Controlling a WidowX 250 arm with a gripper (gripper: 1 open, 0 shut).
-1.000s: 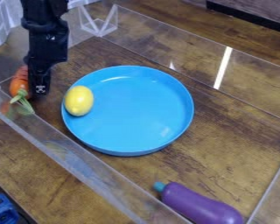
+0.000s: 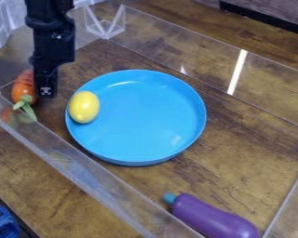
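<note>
My black gripper [image 2: 45,82] is low at the upper left, its tip right beside an orange carrot [image 2: 23,91] with green leaves. The fingertips are dark and small, so whether anything is between them is hard to see. A yellow egg-shaped object [image 2: 83,106] rests on the left side of a blue plate [image 2: 145,115], to the right of the carrot. A purple eggplant [image 2: 216,217] lies at the lower right.
A wooden surface [image 2: 238,121] is bounded by clear plastic walls, one running diagonally past the carrot at lower left. Free room shows right of the plate and behind it.
My gripper has shifted very slightly near the carrot; the plate, yellow object and eggplant are unmoved.
</note>
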